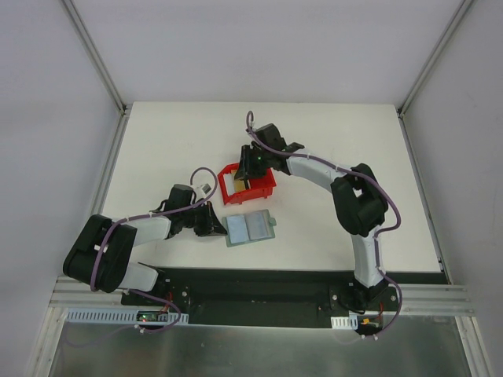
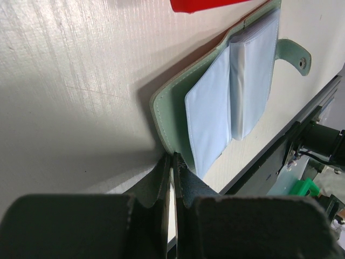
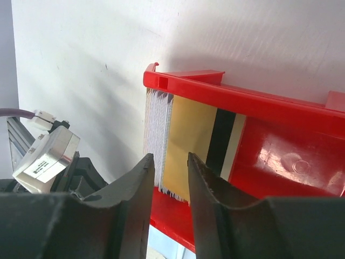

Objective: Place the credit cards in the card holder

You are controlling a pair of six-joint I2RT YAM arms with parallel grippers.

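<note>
The pale green card holder lies spread on the table, its light blue sleeves facing up. My left gripper is shut, its tips at the holder's near corner; whether they pinch the edge cannot be seen. In the red box stand a gold card, a dark card and a stack of white-edged cards. My right gripper is over these cards, its fingers somewhat apart and the gold card's face showing between them. Whether they grip a card is unclear.
The red box stands just behind the holder, its right part empty. A strap with a snap sticks out from the holder's far side. Bare table lies behind and to the right.
</note>
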